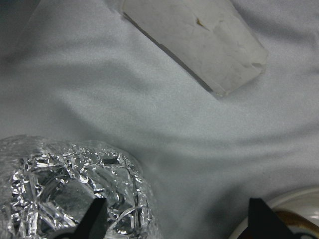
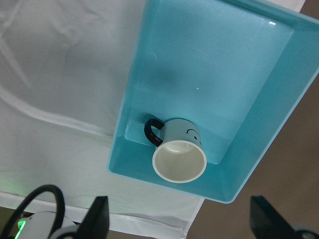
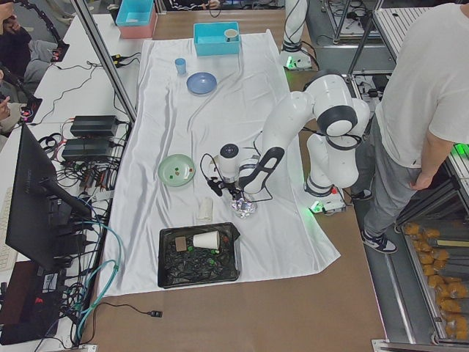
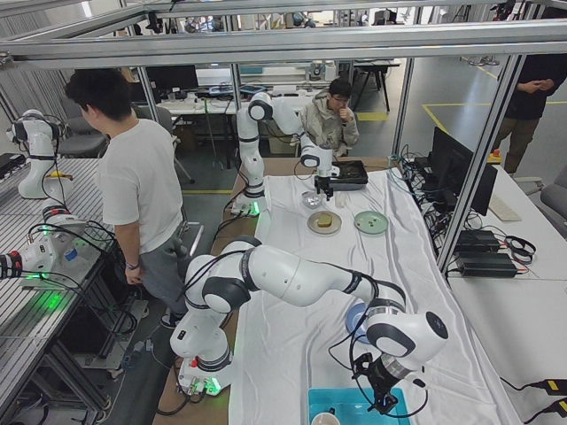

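My left gripper (image 3: 229, 189) hangs low over a crumpled clear-film object (image 3: 244, 207); in the left wrist view this film (image 1: 75, 184) lies under the fingers, near a pale flat piece (image 1: 194, 40) and a dish rim (image 1: 284, 201). Whether it grips anything is unclear. My right gripper (image 4: 383, 390) is above the turquoise bin (image 2: 209, 64), open and empty; a white smiley mug (image 2: 177, 149) with black handle lies inside.
A green plate (image 3: 176, 170), blue plate (image 3: 201, 83) and blue cup (image 3: 181, 66) are on the white cloth. A black tray (image 3: 198, 268) sits at the near end. A person (image 3: 410, 110) stands beside the table.
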